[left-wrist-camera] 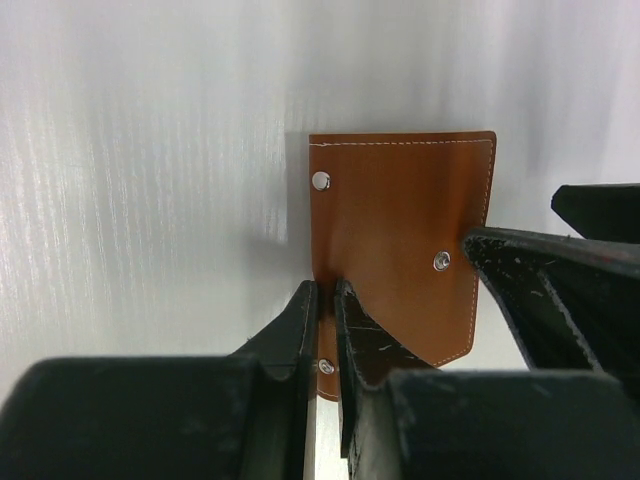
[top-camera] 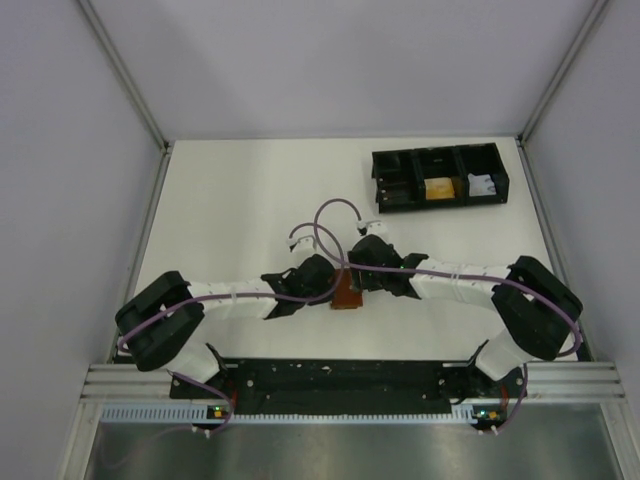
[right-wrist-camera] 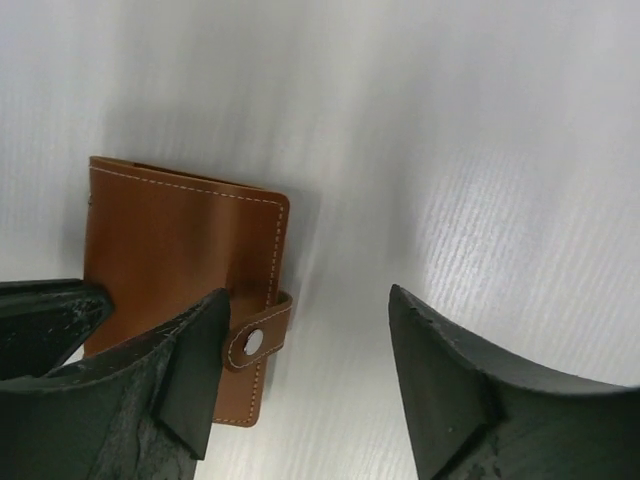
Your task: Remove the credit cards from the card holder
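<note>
The brown leather card holder [top-camera: 347, 298] lies on the white table between my two arms, mostly in sight between them in the top view. In the left wrist view, the holder's [left-wrist-camera: 400, 200] stitched face with metal snaps is seen. My left gripper is shut at its left edge, with a thin brown strip showing between the fingers. Seen from the right wrist, the holder [right-wrist-camera: 180, 235] has a snap strap [right-wrist-camera: 258, 338] on its right side. My right gripper stands open, its left finger [right-wrist-camera: 212, 325] over the holder beside the strap. No cards are visible.
A black divided box [top-camera: 408, 160] stands at the back right, with a yellow item [top-camera: 440, 188] and a white item [top-camera: 481, 185] in its compartments. The table [top-camera: 230, 190] is clear at the back left. Both arms are close together.
</note>
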